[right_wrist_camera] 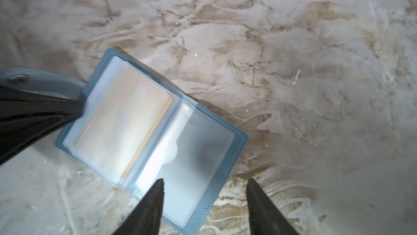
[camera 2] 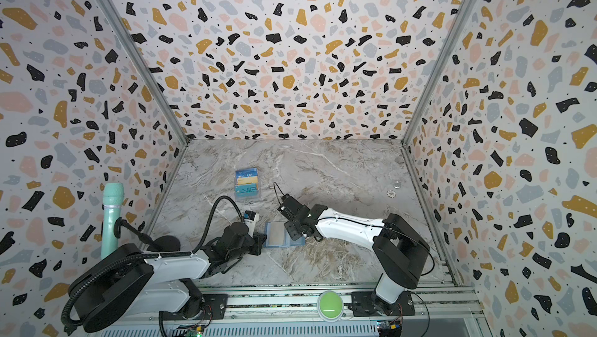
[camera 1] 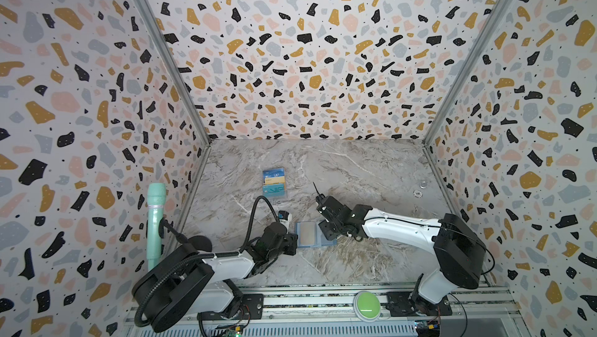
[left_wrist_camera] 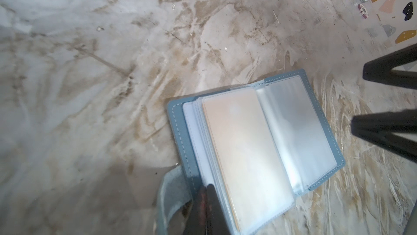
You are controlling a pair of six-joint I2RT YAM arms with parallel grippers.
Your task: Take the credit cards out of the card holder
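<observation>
A blue card holder (left_wrist_camera: 312, 77) lies open on the table, its clear sleeves spread. The left stack of sleeves shows a pale beige face (left_wrist_camera: 243, 148); the right sleeve (right_wrist_camera: 191, 161) looks clear and empty. My left gripper is shut at the holder's left edge, by the blue strap (left_wrist_camera: 171, 191); whether it pinches the edge is hard to see. My right gripper stands open above the right sleeve, its fingers apart with nothing between them. Both grippers partly cover the holder in the top views.
A clear box with blue, yellow and teal cards (camera 1: 273, 181) sits behind the left gripper. Small metal pieces (camera 1: 418, 193) lie at the far right. The back edge of the table is free. A green tube (camera 1: 155, 225) stands at the left.
</observation>
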